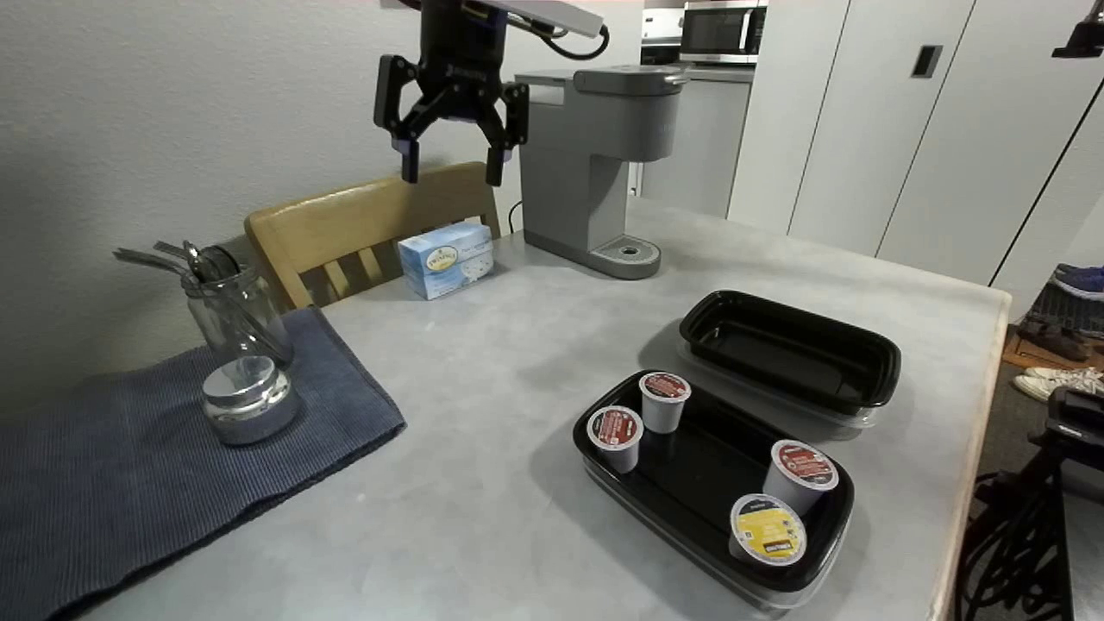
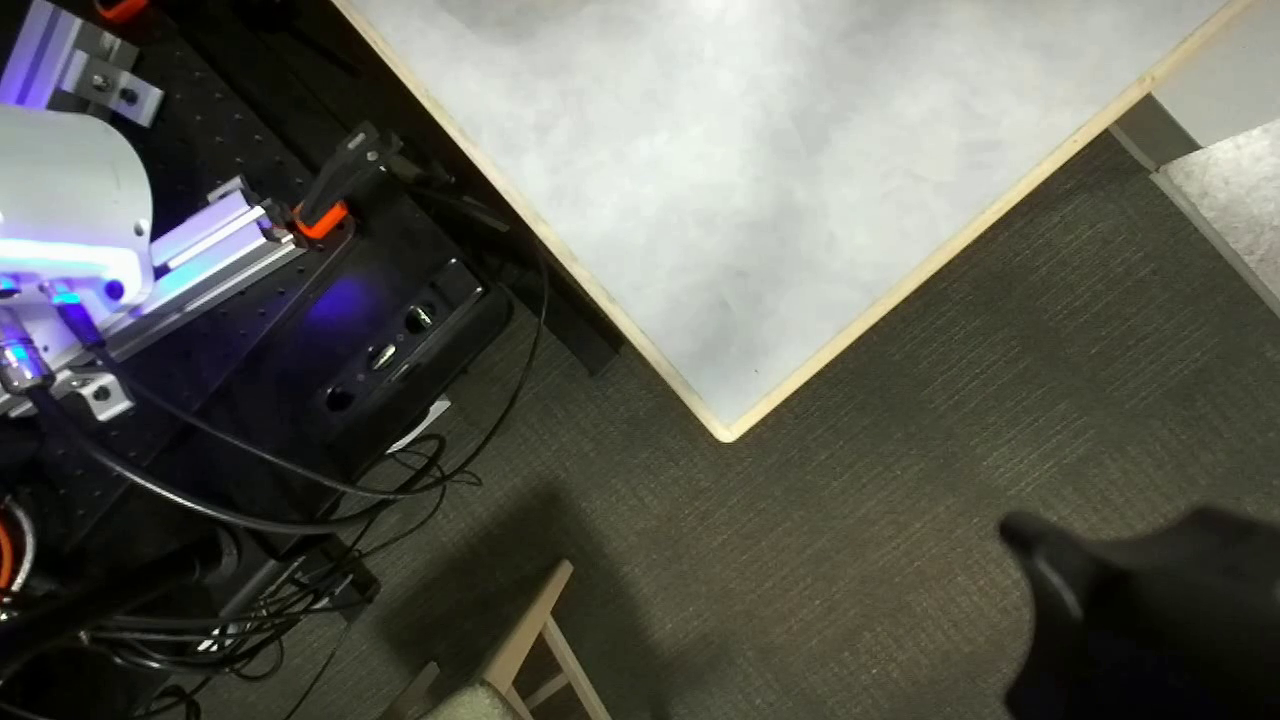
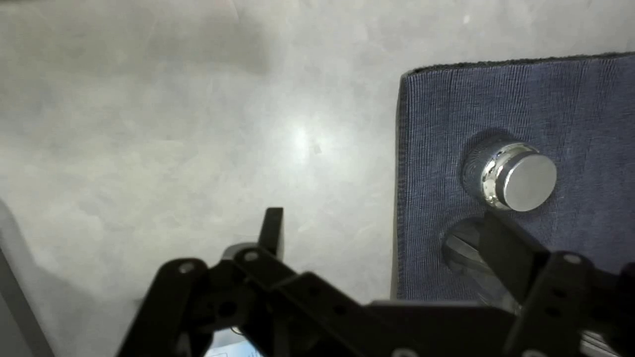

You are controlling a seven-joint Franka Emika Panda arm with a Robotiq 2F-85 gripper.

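My gripper (image 1: 453, 176) hangs open above the back of the table, left of the grey coffee maker (image 1: 590, 166), with nothing between its fingers. Several coffee pods stand in the nearer black tray (image 1: 688, 486): two with red lids at its left end, a red-lidded pod (image 1: 803, 474) and a yellow-lidded pod (image 1: 768, 530) at its right end. Behind it the second black tray (image 1: 792, 347) is empty. A light blue tea box (image 1: 447, 259) lies at the table's back edge. In the wrist view a silver-lidded jar (image 3: 527, 181) sits on the blue mat (image 3: 452, 113).
A glass jar with cutlery (image 1: 238, 310) stands on the mat behind the silver-lidded one. Beyond the table edge is a wooden chair (image 1: 341, 228). The table's middle is clear between mat and trays.
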